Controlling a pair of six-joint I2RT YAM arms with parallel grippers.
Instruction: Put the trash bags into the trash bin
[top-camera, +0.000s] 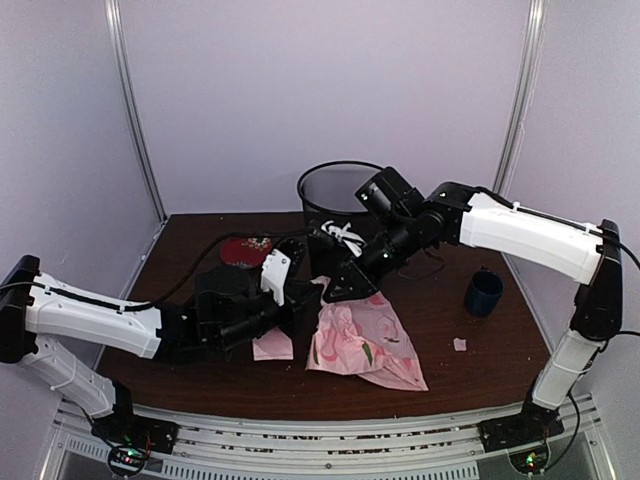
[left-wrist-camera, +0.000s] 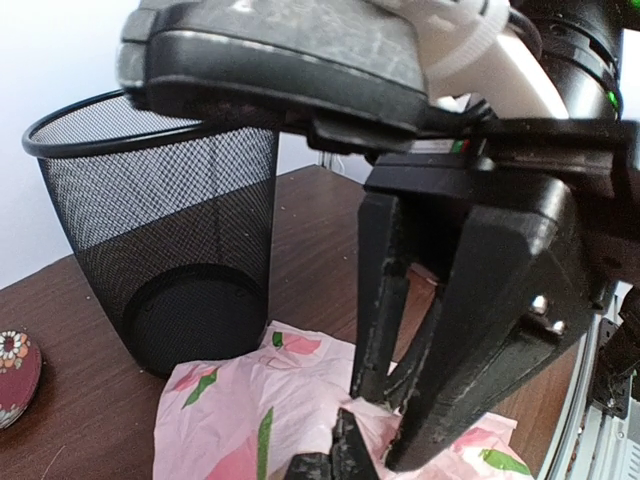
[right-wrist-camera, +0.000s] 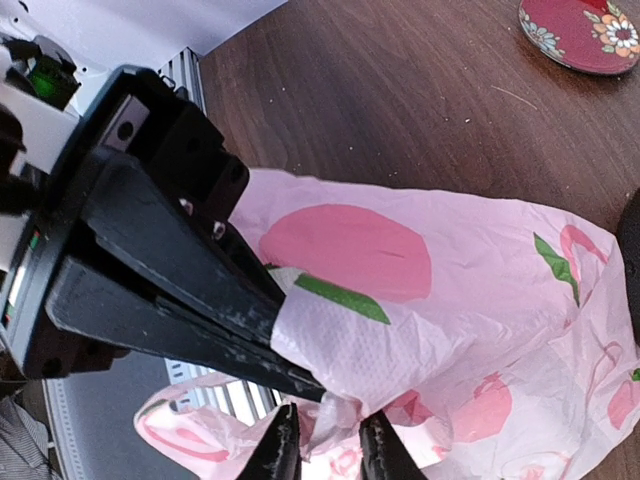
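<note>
A pink patterned trash bag (top-camera: 368, 345) lies crumpled on the table before the black mesh trash bin (top-camera: 305, 215). My left gripper (top-camera: 312, 292) is shut on gathered plastic of this bag; the bunched pinch shows at its tips in the right wrist view. My right gripper stands part open, with a fold of the bag (right-wrist-camera: 500, 260) between its separated fingertips. Both grippers meet nearly tip to tip over the bag. From the left wrist view, the bin (left-wrist-camera: 190, 220) stands upright behind the bag and looks empty through its mesh.
A red floral object (top-camera: 246, 251) lies left of the bin. At the right are a dark blue cup (top-camera: 484, 292) and a small pink scrap (top-camera: 460, 344). Bare table (top-camera: 440, 390) shows toward the front right.
</note>
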